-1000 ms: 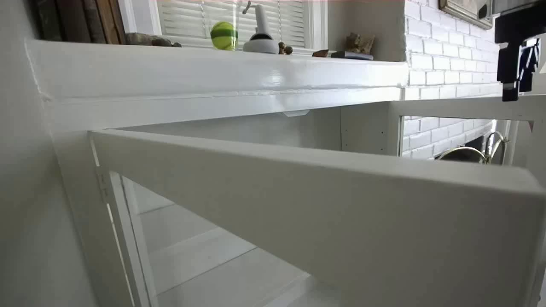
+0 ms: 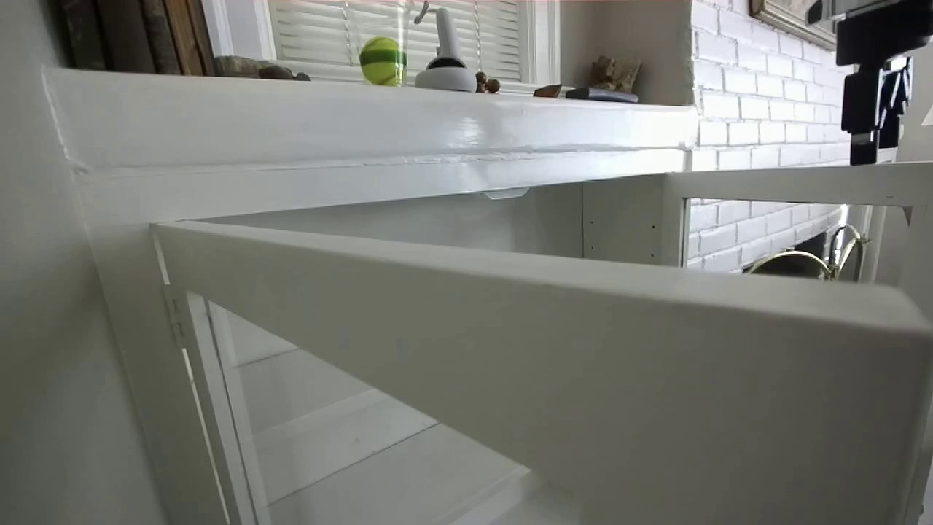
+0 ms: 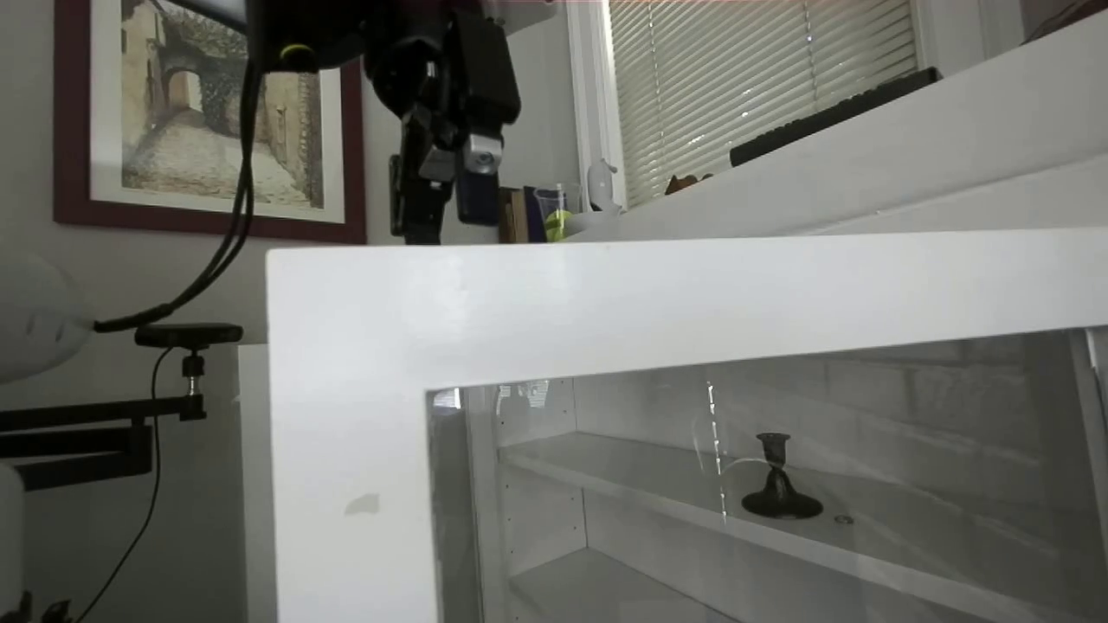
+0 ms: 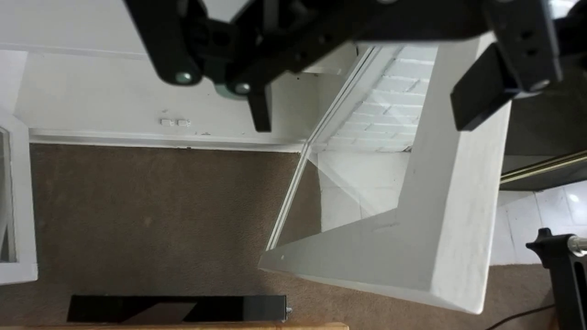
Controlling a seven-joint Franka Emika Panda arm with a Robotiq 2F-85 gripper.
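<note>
Two white glass-paned cabinet doors stand swung out: the near door point(image 2: 542, 289) in exterior view 1, and the far door point(image 2: 787, 181), whose top rail point(image 3: 665, 291) fills the front of exterior view 2. My black gripper point(image 3: 447, 218) hangs above and behind that rail, fingers downward and apart. In the wrist view my gripper is open, nothing held between its fingers. The far door point(image 4: 423, 242) appears below, with the right finger point(image 4: 484, 90) overlapping its top edge in the picture. Whether any finger touches the door, I cannot tell.
A dark candlestick point(image 3: 776, 483) stands on a cabinet shelf behind glass. The white ledge point(image 2: 376, 122) above carries books, a green ball point(image 2: 382, 61) and ornaments. Brown carpet point(image 4: 154, 220) lies open between the doors. A black bar point(image 4: 176, 309) crosses at the bottom.
In exterior view 1 my gripper has shifted slightly left and up. Both doors look unmoved.
</note>
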